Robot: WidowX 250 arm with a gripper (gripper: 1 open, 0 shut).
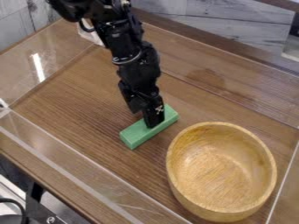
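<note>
The black gripper (145, 108) of the arm hangs from the top left to the middle of the view, its tip down at a green rectangular block (146, 132) on the wooden table. The block lies diagonally, and its far end is partly hidden behind the gripper. The fingers are dark and overlap the block in this view, so whether they touch it cannot be told.
A large yellow bowl (219, 172) sits to the right front, close beside the block. The table (66, 118) is bare to the left and behind. A marbled wall runs along the back, and a dark cable lies at the lower left.
</note>
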